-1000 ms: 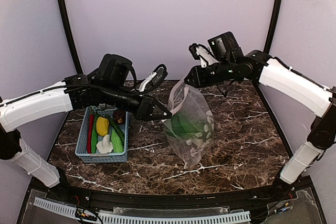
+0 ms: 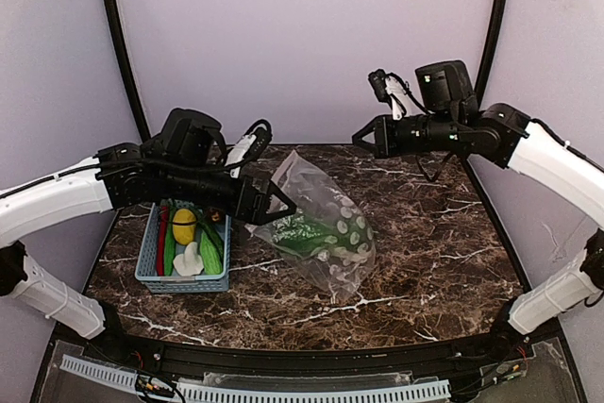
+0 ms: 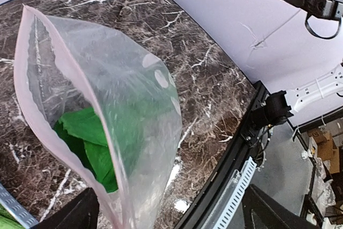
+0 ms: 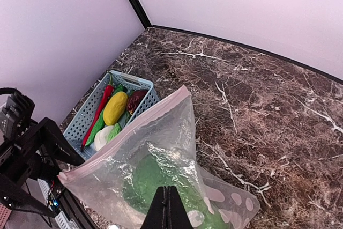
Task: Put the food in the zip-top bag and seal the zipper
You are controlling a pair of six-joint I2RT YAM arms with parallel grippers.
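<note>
The clear zip top bag (image 2: 326, 224) stands on the table with its mouth leaning left. Green food (image 3: 88, 132) lies inside; in the left wrist view the bag's pink mouth edges stand apart. My left gripper (image 2: 281, 210) is open at the bag's near-left corner. Its fingers (image 3: 75, 215) are spread wide, with the corner loose between them. Off to the right and above the table, my right gripper (image 2: 363, 141) is shut with nothing between its fingers. In the right wrist view those fingers (image 4: 165, 207) overlap the bag's image, apart from its far corner.
A blue basket (image 2: 140, 261) stands left of the bag. It holds a red chili (image 4: 98, 112), a yellow vegetable (image 4: 115, 108), a white item (image 4: 103, 137) and other produce. Bare marble tabletop (image 2: 434, 233) lies to the right and behind.
The left gripper has opened from the bag's corner and shifted slightly left. The bag's mouth has swung left and lower. The fingers of my right gripper came together at the bag's far corner without catching it. My right gripper has moved right, away from the bag.
</note>
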